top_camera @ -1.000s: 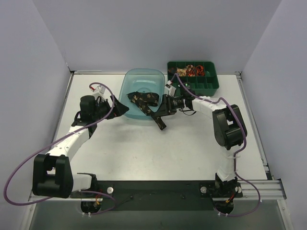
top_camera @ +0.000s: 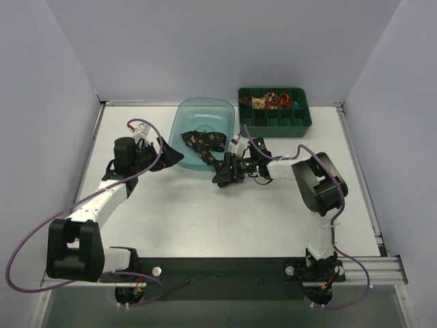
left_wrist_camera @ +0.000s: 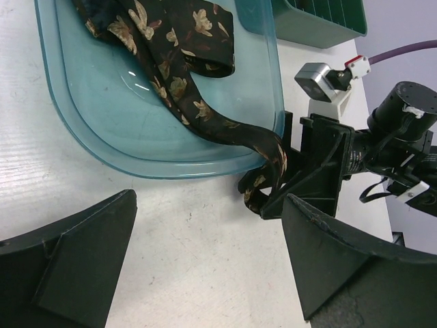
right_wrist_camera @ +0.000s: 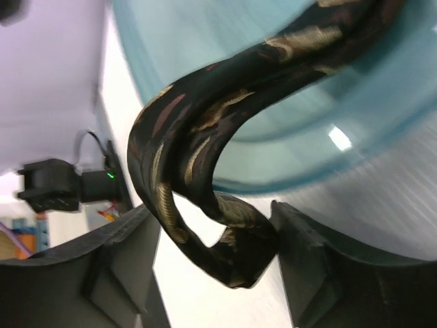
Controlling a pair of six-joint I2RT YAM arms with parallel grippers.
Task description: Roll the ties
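Note:
A dark tie with a leafy floral pattern [top_camera: 203, 141] lies partly folded in the clear blue tray. One strip of this tie [left_wrist_camera: 232, 131] runs over the tray's near rim to my right gripper. In the right wrist view, the strip's end bends into a loop between the parted fingers and appears to touch both; whether it is held firmly is unclear. My left gripper stands open at the tray's left side, nothing between its fingers.
The blue tray [top_camera: 176, 123] sits at the back middle of the white table [top_camera: 184, 219]. Right of it, a green divided box [top_camera: 293, 131] has several rolled items in its back compartments. The table's front half is clear.
My right gripper has come forward and slightly left, down to the tie's end. That end lay out flat beyond the tray and is now curled at the fingers. The left arm stays put.

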